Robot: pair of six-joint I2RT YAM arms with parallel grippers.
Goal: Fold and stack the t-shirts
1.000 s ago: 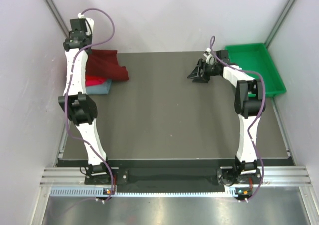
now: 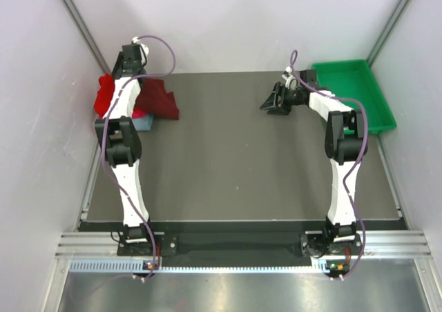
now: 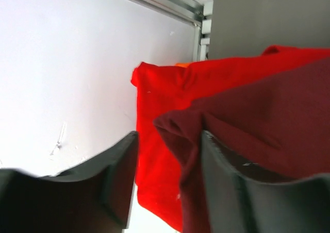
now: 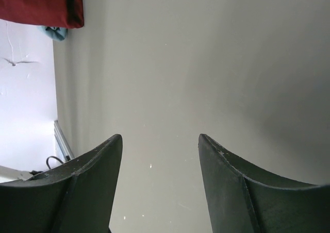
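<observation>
At the far left of the top view lies a stack of cloth: a dark red shirt (image 2: 159, 100) on top, a bright red one (image 2: 105, 95) below it, and a blue-grey one (image 2: 143, 123) at the bottom. Over the stack is my left gripper, its fingers part open. A raised corner of the dark red shirt (image 3: 268, 117) shows between and beside them; I cannot tell whether both fingers touch it. Toward the right, above bare table, my right gripper stands open and empty.
A green bin (image 2: 356, 84), empty where it shows, stands at the back right, partly behind the right arm. The grey table (image 2: 221, 153) is clear across the middle. White walls (image 3: 77, 78) close in by the stack.
My left gripper has come down and to the right over the stack, uncovering the bright red cloth at its left. The right arm and the stack's right side look unchanged.
</observation>
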